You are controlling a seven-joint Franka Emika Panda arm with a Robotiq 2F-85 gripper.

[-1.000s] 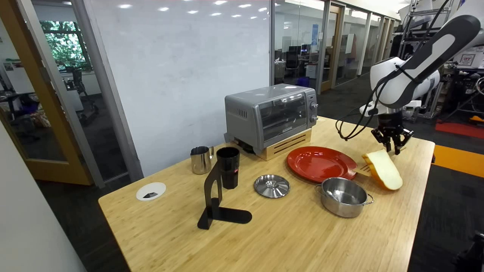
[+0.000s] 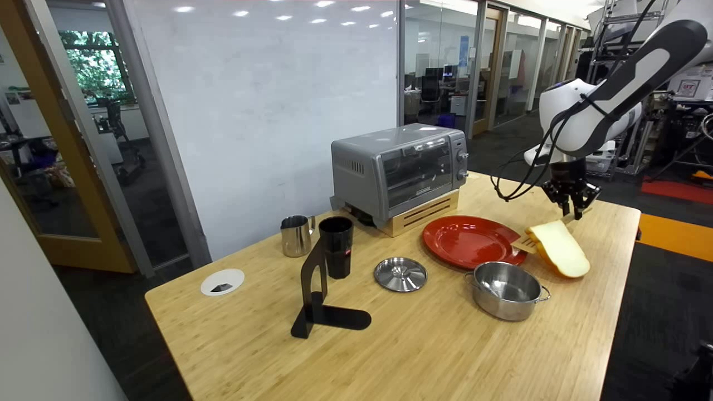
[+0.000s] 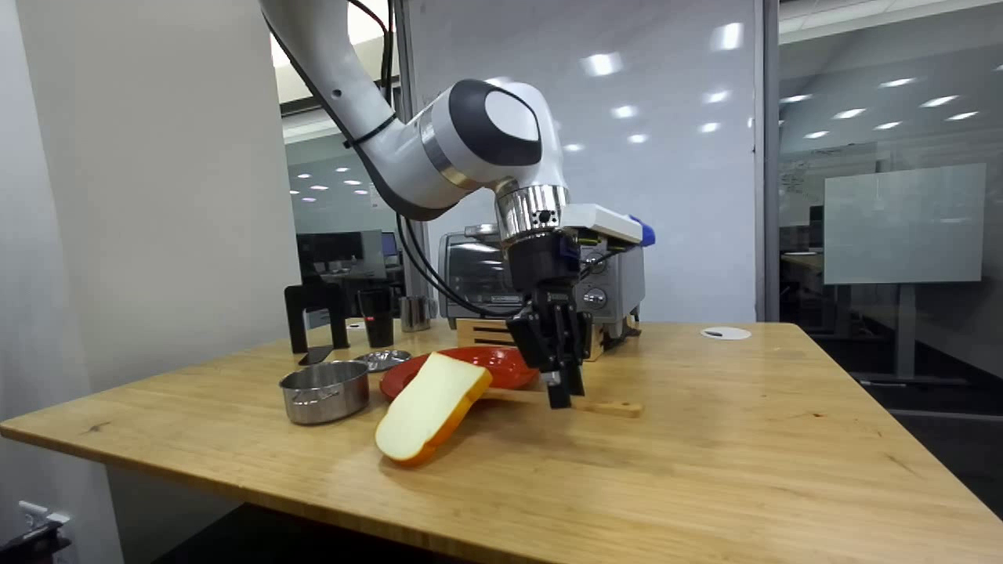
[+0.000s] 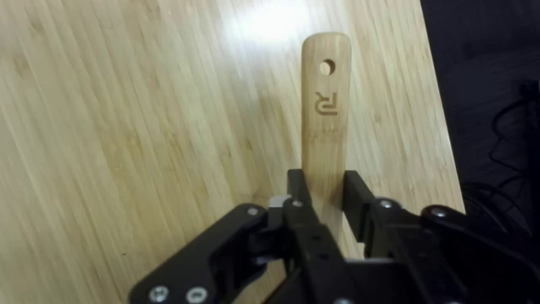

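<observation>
A wooden spatula's handle (image 4: 326, 137) runs between the fingers of my gripper, which is shut on it. In exterior view 1 the slotted end of the spatula (image 2: 525, 245) shows between the red plate (image 2: 464, 244) and the bread slice (image 2: 560, 248), its tip over the plate's near rim. The slice leans tilted across the spatula, its lower end on the table. From the second exterior view, my gripper (image 3: 561, 390) is low over the table, right of the bread slice (image 3: 428, 409), with the handle end (image 3: 611, 409) sticking out to its right.
A steel pot (image 2: 506, 291) stands close to the plate and bread. Farther left are a lid (image 2: 400, 274), a black stand (image 2: 324, 301), a black cup (image 2: 336, 247) and a steel pitcher (image 2: 296, 236). Behind the plate is a toaster oven (image 2: 401, 170). The table's front is clear.
My gripper has shifted slightly left in exterior view 1, toward the plate. The spatula has moved with it, and the bread slice has slid and turned a little the same way.
</observation>
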